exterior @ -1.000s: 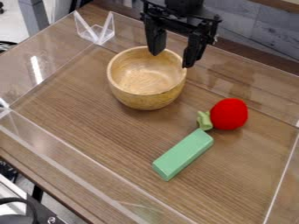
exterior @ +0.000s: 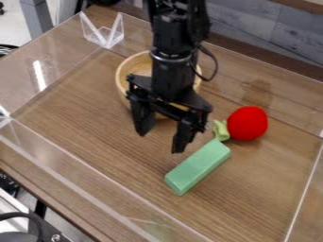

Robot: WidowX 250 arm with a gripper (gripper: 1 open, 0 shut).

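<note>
The black robot arm reaches down from the top centre to its gripper (exterior: 165, 121), which stands open above the bare wooden table, its fingers spread apart. A green block (exterior: 197, 166) lies lower right of the gripper, flat on the table. A red round object (exterior: 247, 122) with a small green part sits to the right. A tan bowl (exterior: 130, 68) is behind the arm and partly hidden by it.
The wooden table (exterior: 76, 142) is clear on the left and at the lower right. A clear plastic object (exterior: 104, 26) stands at the top left. A black cable lies at the bottom left.
The arm has moved down and forward from the back of the table, past the bowl toward the green block, and now hides part of the bowl. The objects have not visibly moved.
</note>
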